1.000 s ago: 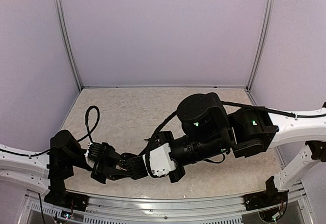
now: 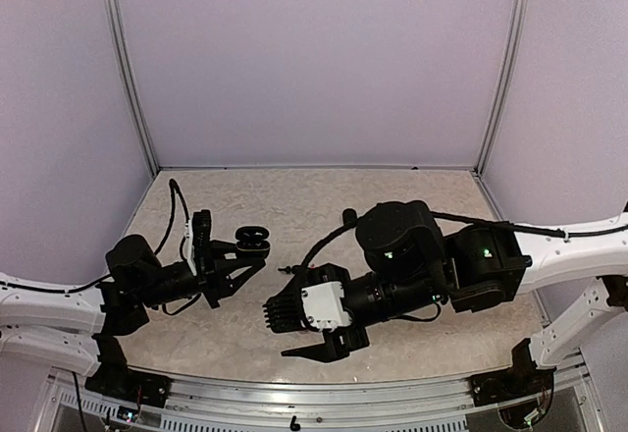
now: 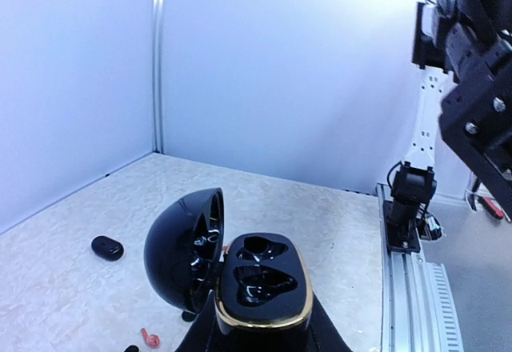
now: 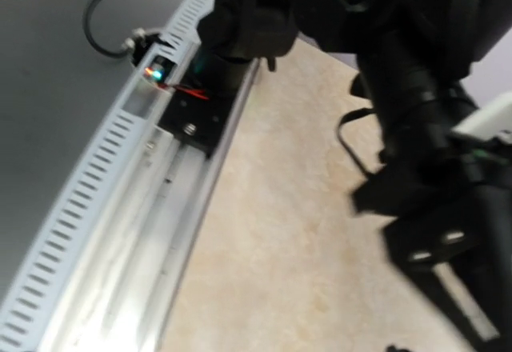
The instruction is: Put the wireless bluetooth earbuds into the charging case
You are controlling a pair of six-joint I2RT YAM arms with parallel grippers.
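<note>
My left gripper is shut on the black charging case, which it holds up off the table with the lid open. In the left wrist view, the case has a gold rim and two dark recesses; no earbud clearly shows in them. Its rounded lid stands to the left. Apart from the case, my right gripper is open, with nothing seen between its fingers; the right wrist view is blurred. A small black piece, possibly an earbud, shows at the front edge in the top view.
A black oval object lies on the table, with a small red piece nearer. A small dark item lies mid-table. My right arm covers much of the right side. The back of the table is mostly clear.
My left gripper has gone back from the right gripper with the case, away from the front edge. The right gripper has opened. A small black piece has appeared at the front edge.
</note>
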